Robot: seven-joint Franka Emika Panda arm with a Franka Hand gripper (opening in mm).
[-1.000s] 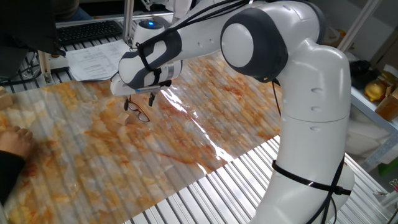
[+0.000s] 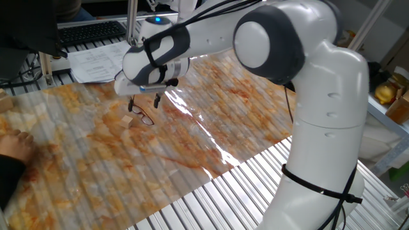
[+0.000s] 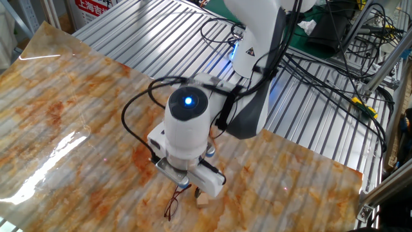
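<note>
In exterior view 1 my gripper [image 2: 144,102] hangs above the marbled board, its two dark fingers wide apart and no object visibly held. A pair of dark-rimmed glasses [image 2: 146,119] lies on the board below, close to the fingers. Beside the glasses is a small pale wooden block [image 2: 126,121]. From exterior view 2, the glasses [image 3: 172,205] and the block [image 3: 203,199] show just past the gripper's body, which hides most of the fingers and part of the glasses.
The marbled board [image 2: 77,160] is mostly clear. A person's hand [image 2: 17,145] rests at its left edge, near another wooden block [image 2: 5,100]. Papers [image 2: 100,62] and a keyboard [image 2: 91,33] lie behind. Cables [image 3: 135,116] loop around the arm.
The arm's elbow and upper link have shifted slightly right in exterior view 1, while the gripper has barely moved. Glasses, block and hand look the same.
</note>
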